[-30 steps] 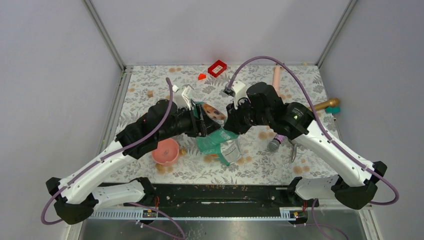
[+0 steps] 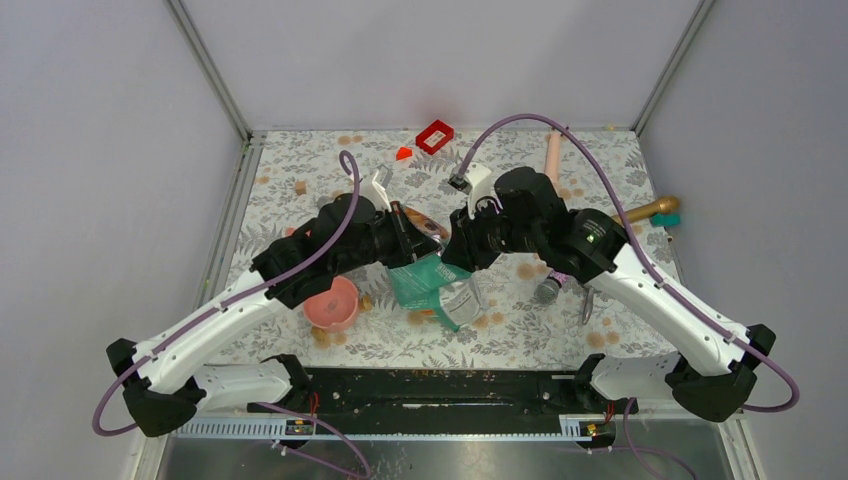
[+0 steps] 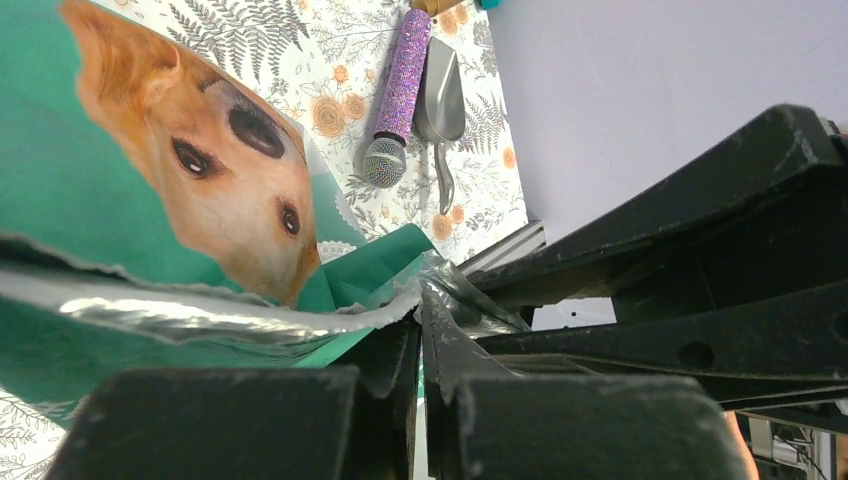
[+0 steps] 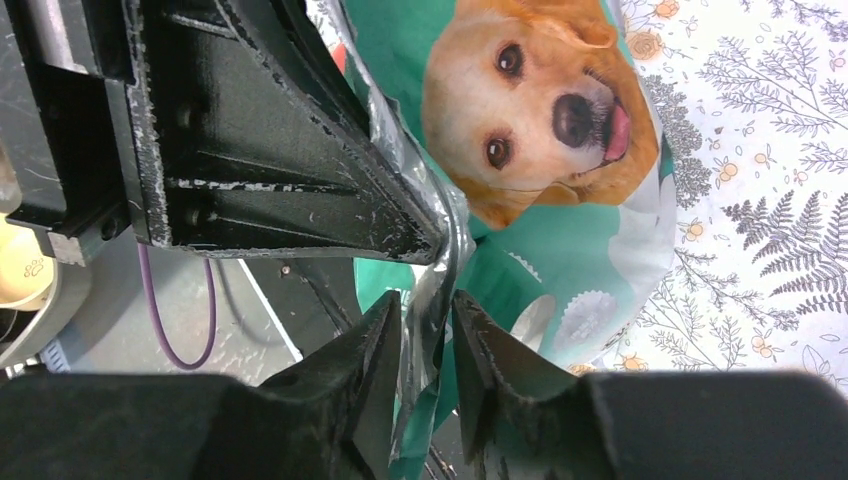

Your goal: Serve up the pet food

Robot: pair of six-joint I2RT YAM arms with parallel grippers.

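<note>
A teal pet food bag [image 2: 430, 290] with a dog's face [image 4: 545, 120] stands in the middle of the table under both grippers. My left gripper is shut at the silvery top edge of the bag [image 3: 180, 305]; whether the film is between its tips is hard to tell. Across from it, my right gripper stands open around the crumpled foil edge, its fingertips either side of the strip. A pink bowl [image 2: 331, 302] sits left of the bag.
A sparkly microphone [image 3: 400, 90] and a metal scoop [image 3: 440, 95] lie to the right. A red box [image 2: 435, 136], a rolling-pin-like pink item [image 2: 553, 155] and a wooden item [image 2: 655, 208] lie farther back and right.
My left arm has moved a little to the right, toward the right gripper and the bag's top. The right arm has shifted very slightly.
</note>
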